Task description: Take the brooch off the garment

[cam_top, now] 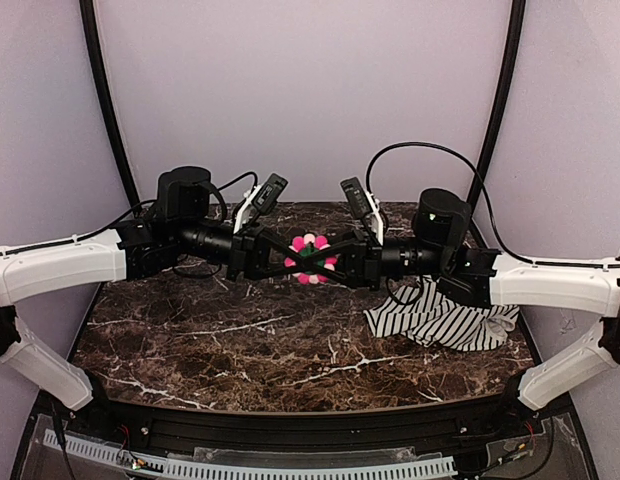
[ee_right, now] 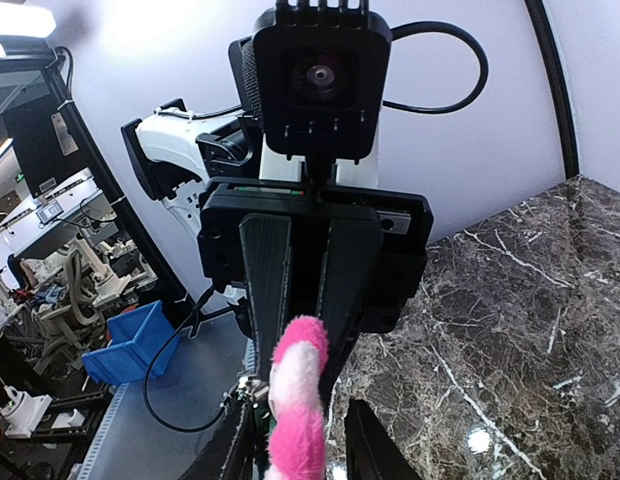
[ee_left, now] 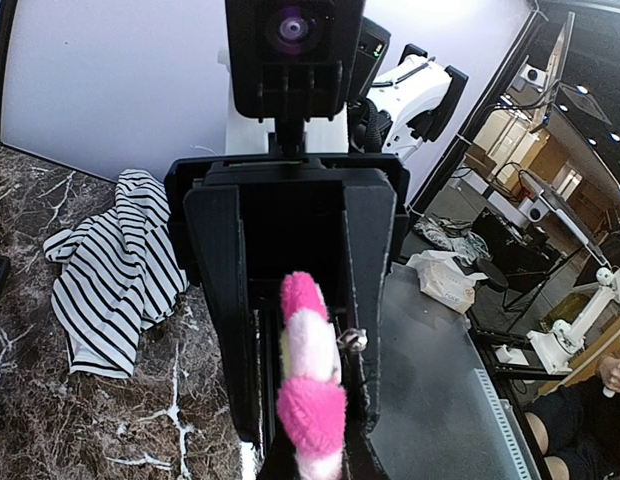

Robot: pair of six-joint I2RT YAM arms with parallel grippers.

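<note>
A pink and white plush flower brooch [cam_top: 312, 267] with a green centre is held in the air between the two grippers, edge-on in both wrist views [ee_left: 310, 410] [ee_right: 297, 420], with a small metal piece on its back. My left gripper [cam_top: 295, 257] is shut on it. The fingers of my right gripper [cam_top: 320, 260] reach across the brooch from the other side, crossing the left's; how far they stand open is hard to tell. The black-and-white striped garment [cam_top: 440, 320] lies crumpled on the right of the table, apart from the brooch, partly behind the right arm.
The dark marble tabletop [cam_top: 210, 350] is clear at the front left and middle. Pale walls enclose the table at the back and both sides. Both arms span the middle at raised height.
</note>
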